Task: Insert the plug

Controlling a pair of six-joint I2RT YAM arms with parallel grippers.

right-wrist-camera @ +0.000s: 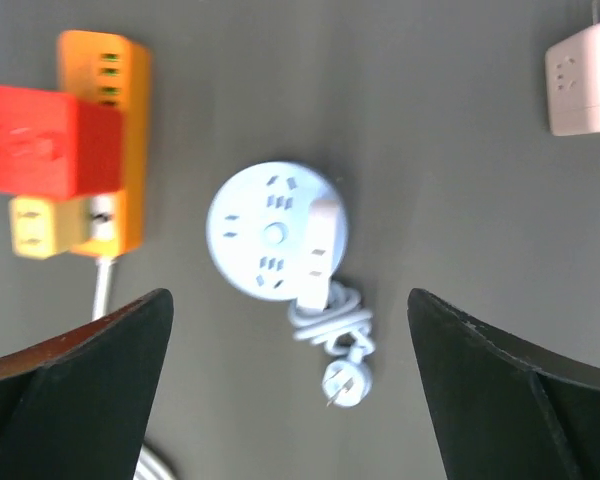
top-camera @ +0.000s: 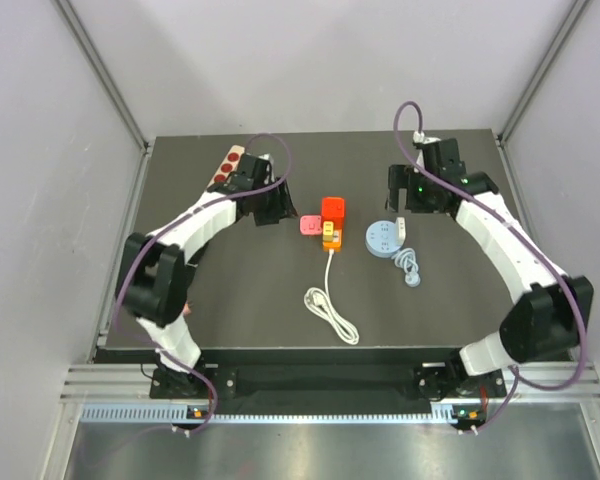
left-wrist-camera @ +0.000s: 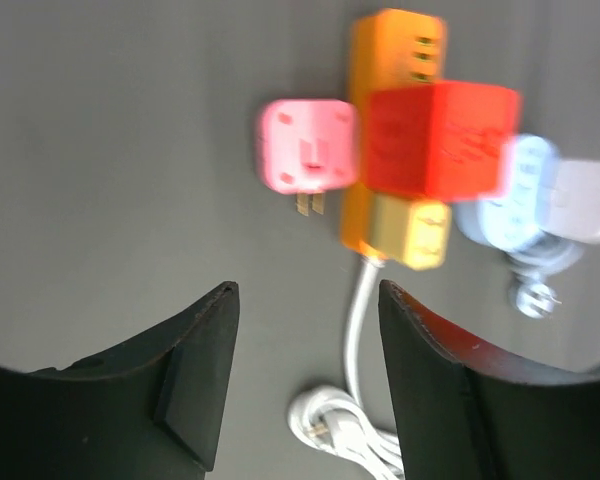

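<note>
An orange power strip (left-wrist-camera: 394, 42) stands at the center with a red plug (left-wrist-camera: 445, 140) and a yellow plug (left-wrist-camera: 410, 230) on it, a white cord trailing down. Left of it lies a pink plug (left-wrist-camera: 308, 145), prongs showing. A round pale-blue socket (right-wrist-camera: 255, 230) with a white block on it and a coiled cord ending in a small plug (right-wrist-camera: 347, 383) lies to the right. My left gripper is open, left of the pink plug in the top view. My right gripper is open above the round socket, nothing between its fingers.
A long beige strip with red dots (top-camera: 226, 167) lies at the back left. A pale block (right-wrist-camera: 585, 80) sits at the back right. The coiled white cable (top-camera: 330, 315) lies at the front middle. On the grey board, a dark object also lies at the front left, partly hidden under my left arm.
</note>
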